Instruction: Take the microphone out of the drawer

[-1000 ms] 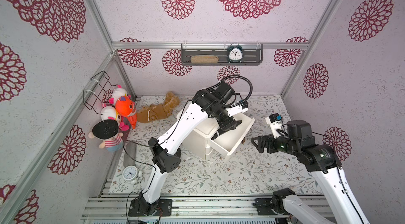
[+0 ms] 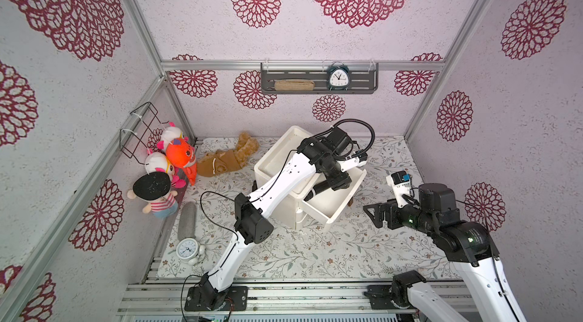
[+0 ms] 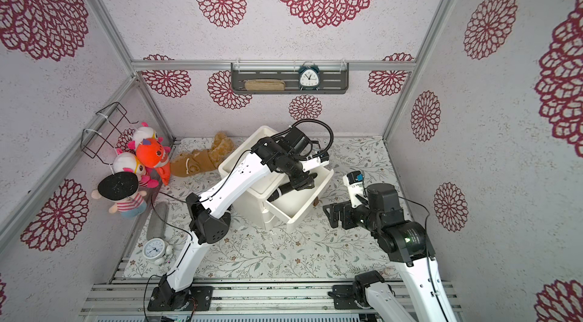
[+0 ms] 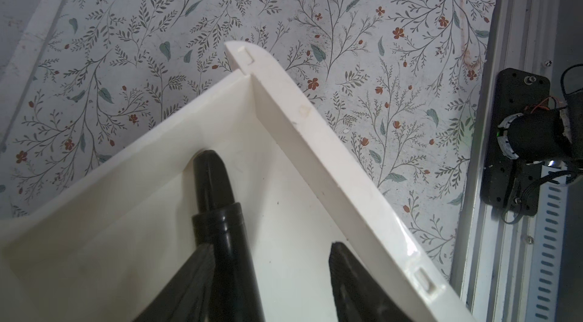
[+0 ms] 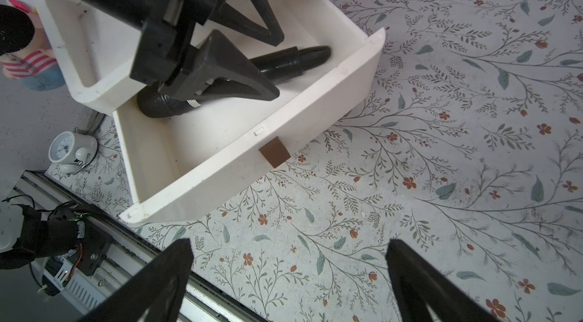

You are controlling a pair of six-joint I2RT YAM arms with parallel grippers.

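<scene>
The black microphone lies tilted along the floor of the pulled-out white drawer, its grille end toward the cabinet. Over it hangs my left gripper, fingers apart. In the left wrist view, the microphone's handle shows between the two fingertips, close to the left-hand one; contact cannot be made out. My right gripper stands open and empty to the right of the drawer, above the table. The left arm hides part of the microphone in both top views.
The white cabinet has an open tray top. A brown plush toy lies behind it to the left, with hanging dolls beyond. A white dial clock sits at front left. Right of the drawer, the table is clear.
My left gripper has moved to the right, farther over the drawer and along the microphone. The right arm has shifted slightly right and toward the front. The drawer stays put.
</scene>
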